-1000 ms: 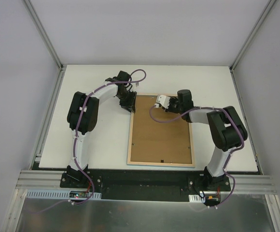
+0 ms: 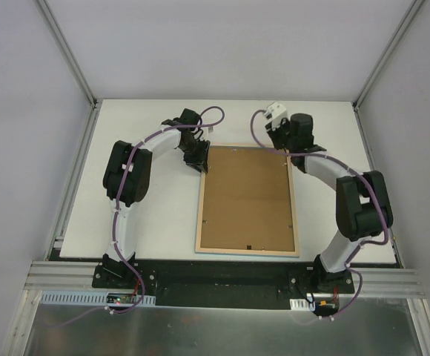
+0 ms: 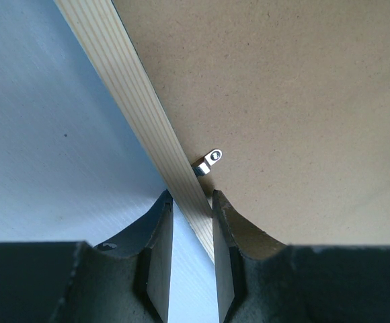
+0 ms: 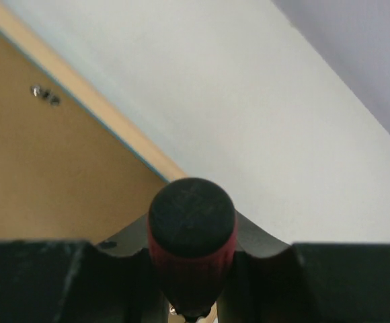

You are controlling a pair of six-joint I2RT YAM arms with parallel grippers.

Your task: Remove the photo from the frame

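The picture frame lies face down, its light wooden rim around a brown backing board. My left gripper is shut on the left rim, close to a small metal clip lying over the board's edge. In my right gripper, shut, is a dark tool with a red band, seen end-on; it hides most of the fingertips. That gripper is over the frame's top right corner in the top view. More clips show along the board's edge. The photo itself is not visible.
The white table is clear to the left of the frame and along its far side. Grey walls border the work area. Purple cables loop along both arms.
My right gripper has moved right and toward the far side, from above the board to the top right corner. The left arm and the frame stay where they were.
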